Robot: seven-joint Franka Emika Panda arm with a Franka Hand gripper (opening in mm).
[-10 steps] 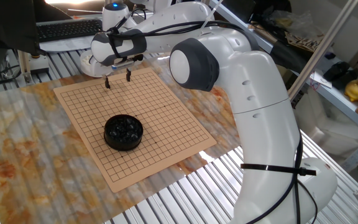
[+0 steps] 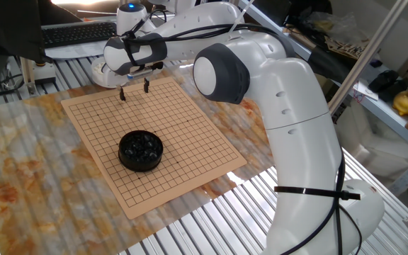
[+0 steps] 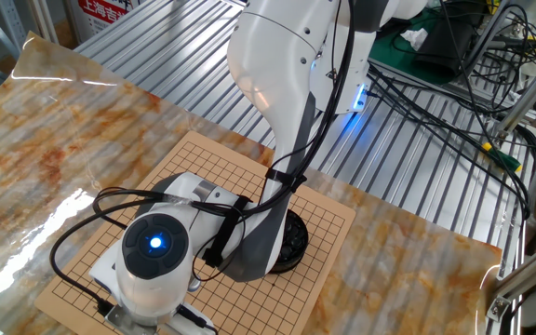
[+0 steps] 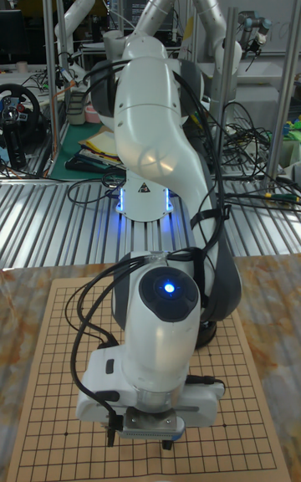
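Note:
A round black bowl [image 2: 141, 151] full of glossy black pieces rests on the wooden grid board [image 2: 190, 145] in the first exterior view. My gripper [image 2: 134, 93] hangs over the board's far end, well apart from the bowl. Its two dark fingers are spread wide, and no object shows between them. From the second exterior view, the arm covers part of the bowl [image 3: 292, 244], and the fingertips are hidden. In the third exterior view the gripper [image 4: 140, 443] is low over the board [image 4: 53, 392], while the arm hides nearly all of the bowl.
A marbled sheet [image 2: 27, 170] lies beneath the board, over a slatted metal table [image 2: 211, 227]. Beyond its far edge are a keyboard [image 2: 78, 33] and a dark monitor [image 2: 9, 35]. Much of the board around the bowl is bare.

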